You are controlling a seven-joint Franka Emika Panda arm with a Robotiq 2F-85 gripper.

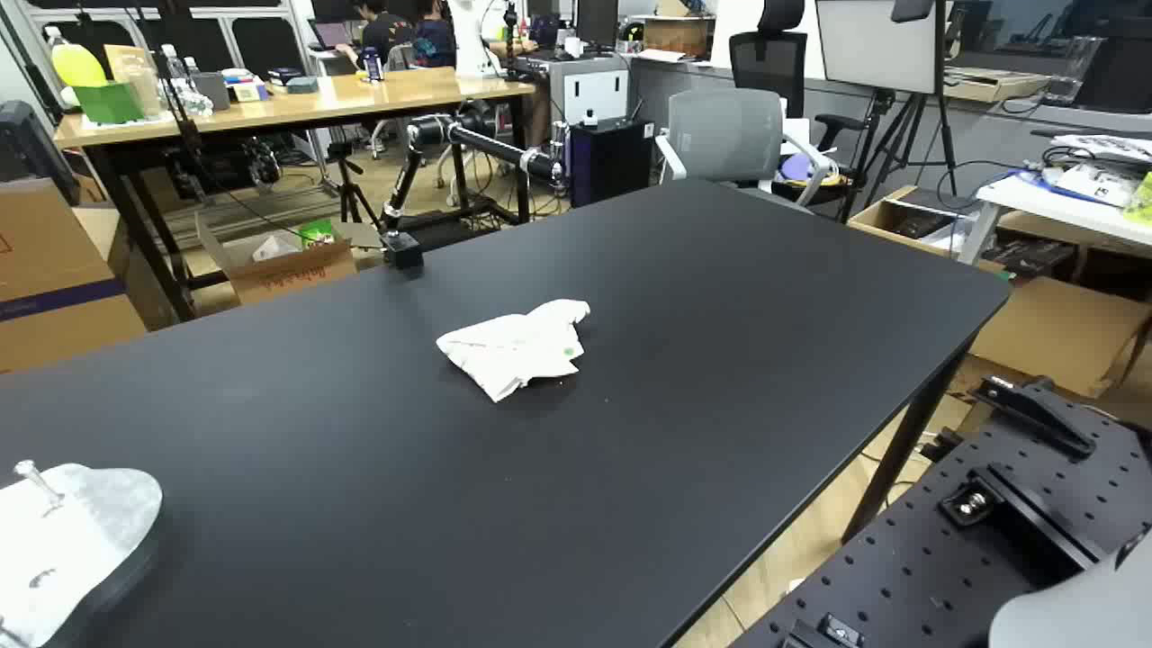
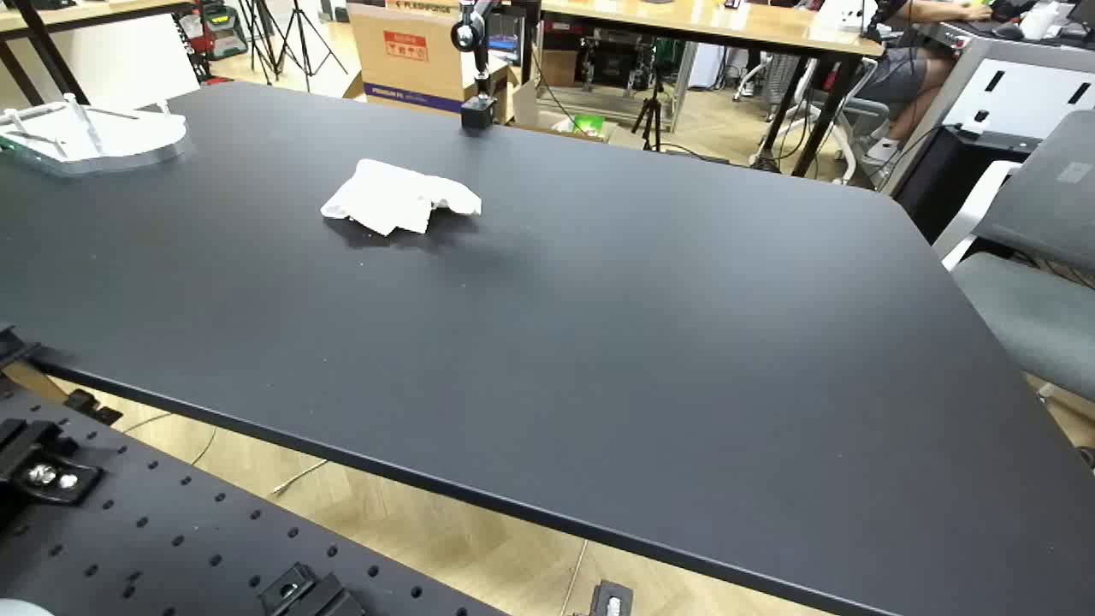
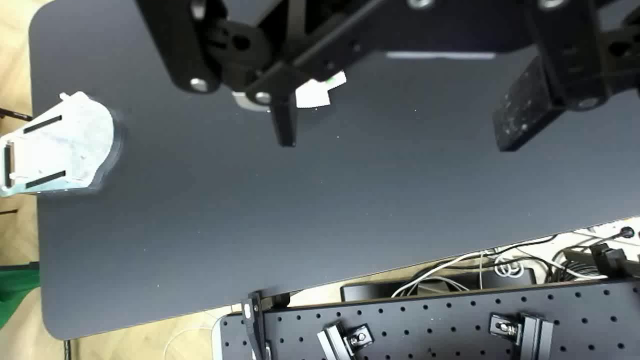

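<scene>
A crumpled white cloth or tissue with a small green spot lies on the black table, left of the middle in exterior view 2, where the same cloth shows no gripper near it. In the wrist view my gripper stands wide open above the table, with its fingers far apart and only bare tabletop between the tips. Part of the cloth peeks out beside the left finger; the rest is hidden behind the gripper. Neither exterior view shows the gripper.
At one end of the table sits a white, rounded plate-like fixture with upright pegs. A black perforated board with clamps runs along the table's near edge. A black arm stand is fixed at the far edge. Most of the tabletop is bare.
</scene>
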